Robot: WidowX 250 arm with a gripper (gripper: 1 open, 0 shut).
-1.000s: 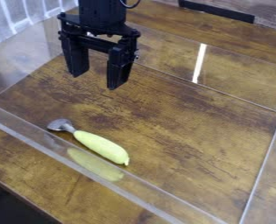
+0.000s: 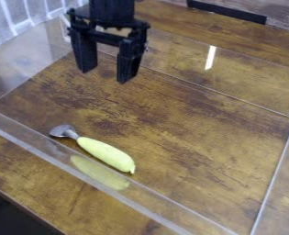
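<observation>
My black gripper (image 2: 106, 61) hangs at the upper left of the camera view, fingers apart, with nothing seen between them. Below it on the wooden tabletop, toward the front left, lies a pale yellow-green, elongated object (image 2: 106, 155) with a small silver scoop-like piece (image 2: 62, 131) at its left end. The gripper is well above and behind this object, not touching it.
Clear plastic walls border the work area, the front one (image 2: 159, 211) just before the yellow object. The middle and right of the wooden surface (image 2: 195, 138) are clear. A dark bar (image 2: 227, 13) lies beyond at the back.
The gripper has risen a little toward the top of the view over the last second. The object on the table has not moved.
</observation>
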